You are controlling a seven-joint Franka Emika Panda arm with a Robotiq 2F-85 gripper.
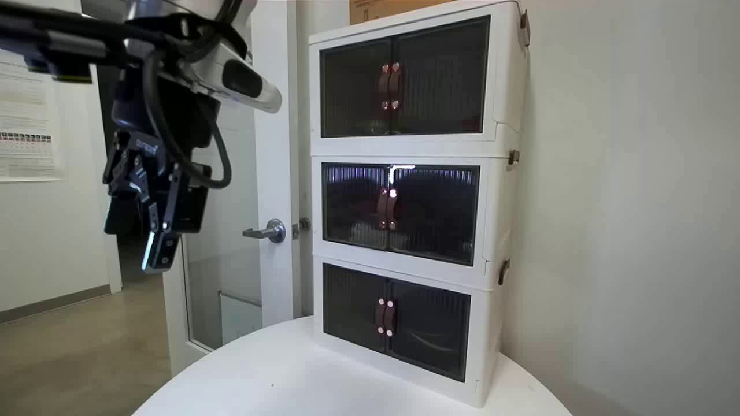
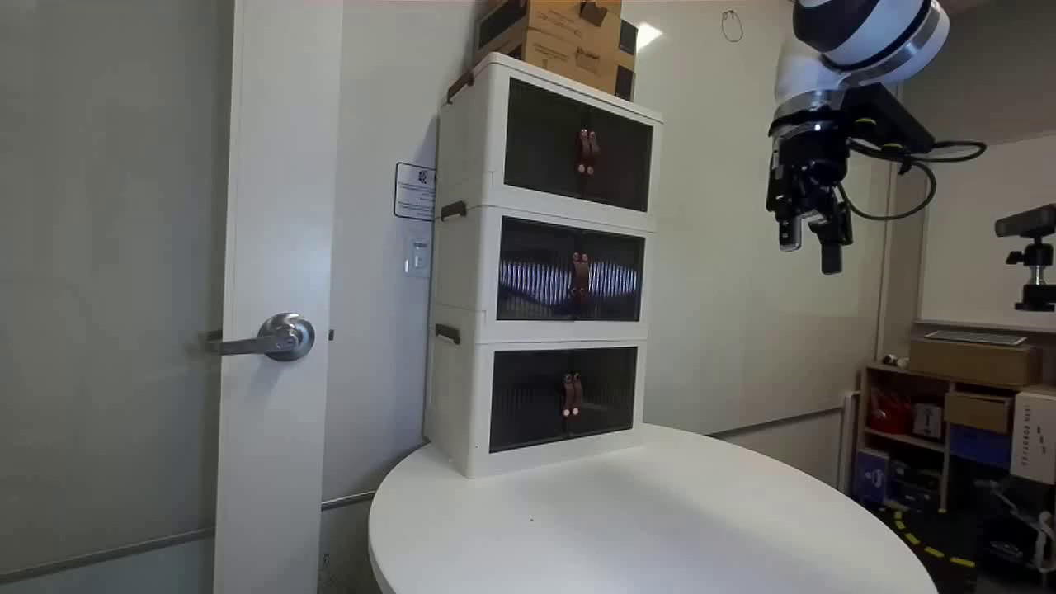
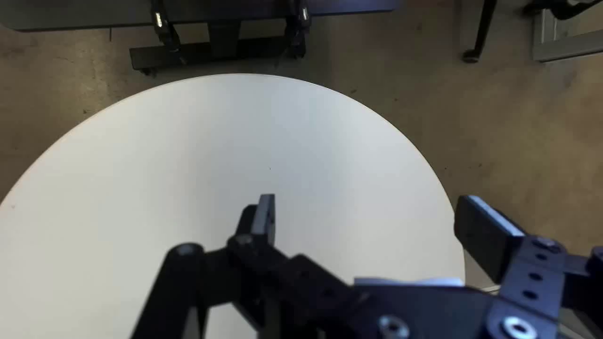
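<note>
A white stack of three cabinet units [image 1: 409,147] stands upright on a round white table [image 1: 277,374]. Each unit has a pair of dark, see-through doors with brown strap handles: top handles [image 1: 389,86], middle handles [image 1: 388,208], bottom handles [image 1: 385,318]. All the doors look closed, and their contents are too dark to make out. High up and away from the cabinets hangs my gripper [image 2: 810,247], pointing down. In the wrist view, my gripper is open, its fingers wide apart with nothing between them. Below it lies the tabletop [image 3: 198,152].
Cardboard boxes [image 2: 564,44] rest on top of the stack. A door with a metal lever [image 2: 282,337] is beside the table. Shelving [image 2: 906,436] and a camera on a mount [image 2: 1034,247] stand to the right. The tabletop before the cabinets is clear.
</note>
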